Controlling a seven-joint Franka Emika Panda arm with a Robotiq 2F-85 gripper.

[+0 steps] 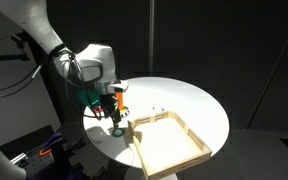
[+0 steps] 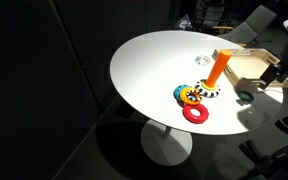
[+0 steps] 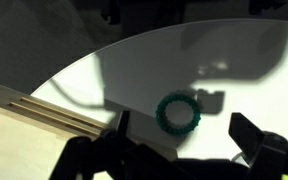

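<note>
On the white table lies a dark green ring, flat and near the edge, beside the wooden tray. My gripper is open, its dark fingers apart on either side of the ring in the wrist view, with nothing between them. It hangs above the table over the ring in exterior view 1, where the gripper partly covers the ring. In exterior view 2 the ring is left of and below the gripper, which is near the right border.
An orange post rises from a black-and-white ring base. Beside it lie a red ring, a yellow ring and a blue ring. The empty wooden tray stands close by; the table's far part is clear.
</note>
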